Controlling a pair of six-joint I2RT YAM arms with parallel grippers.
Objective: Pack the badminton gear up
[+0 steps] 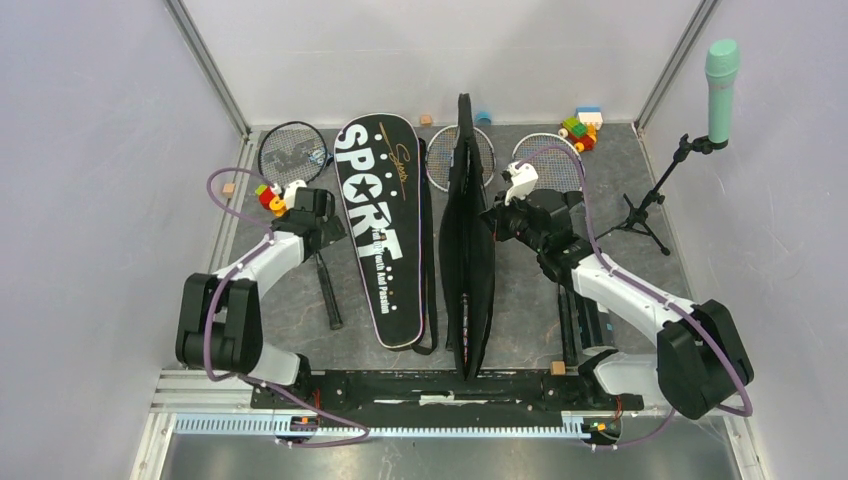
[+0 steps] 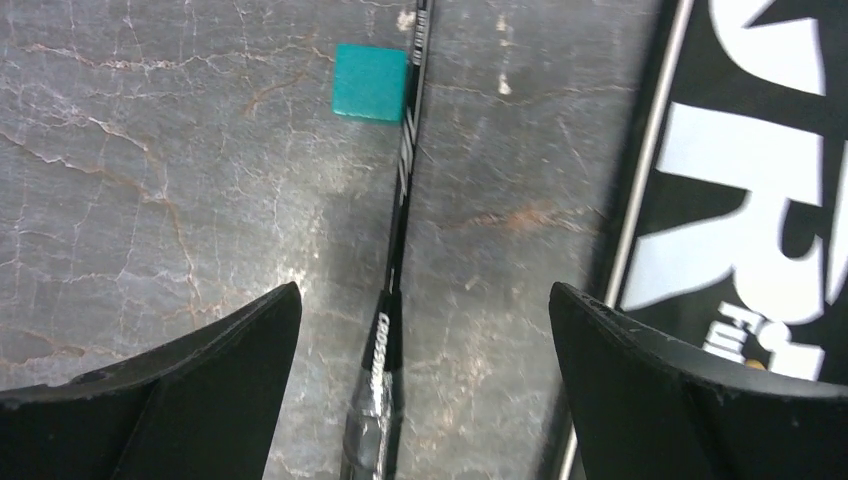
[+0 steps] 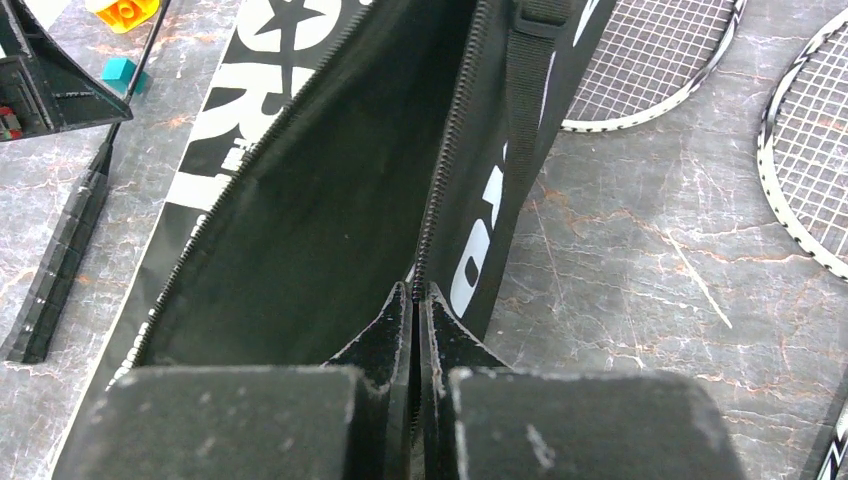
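My right gripper is shut on the zipper edge of the black bag (image 1: 467,260), whose long opening gapes in the right wrist view. From above, that bag stands narrow and on edge. My left gripper stands open over a dark-strung racket, with its thin shaft (image 2: 402,190) between the spread fingers but nothing gripped. The racket's black handle (image 1: 328,292) lies on the floor below the left arm, and its head (image 1: 290,150) is at the far left. A second bag, marked SPORT (image 1: 400,260), lies flat between the arms.
White rackets (image 1: 548,150) lie at the back, one partly behind the raised bag. A dark tube (image 1: 594,322) is beside the right arm. Toy blocks (image 1: 578,128), a teal block (image 2: 369,83) and a tripod (image 1: 645,213) stand around. Floor left of the handle is otherwise clear.
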